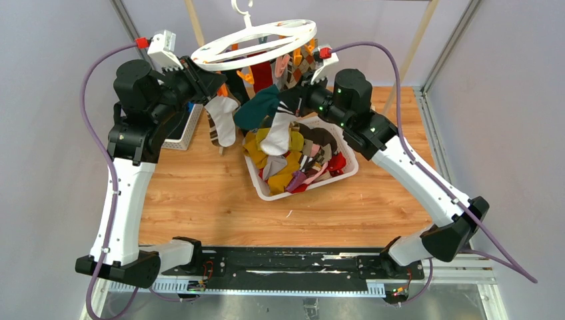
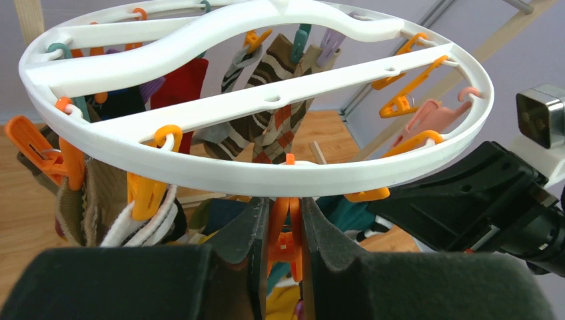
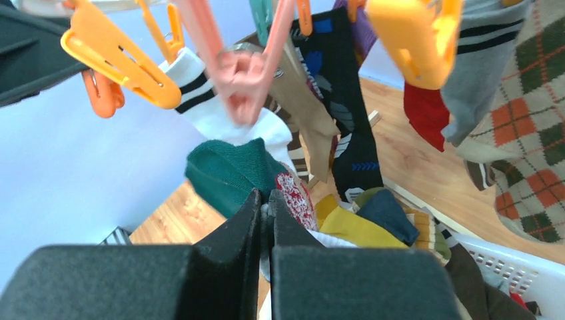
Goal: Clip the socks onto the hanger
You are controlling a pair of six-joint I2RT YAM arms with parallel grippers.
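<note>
The white round hanger (image 1: 303, 31) carries several clips and socks. In the left wrist view my left gripper is shut on an orange clip (image 2: 286, 248) at the hanger's near rim. My right gripper is shut on a piece of sock fabric: a teal part (image 3: 233, 170) rises past the fingertips. From above, the teal cloth (image 1: 258, 109) sticks out left of the right gripper and a white part (image 1: 277, 135) with dark stripes hangs below; whether these are one sock or two, I cannot tell. The held cloth is apart from the left gripper's clip.
A white basket (image 1: 270, 195) full of mixed socks stands on the wooden table under the hanger. A white sock (image 1: 226, 120) hangs close to the left gripper. Orange clips and a pink clip (image 3: 241, 70) hang just above the right gripper. The table's front is clear.
</note>
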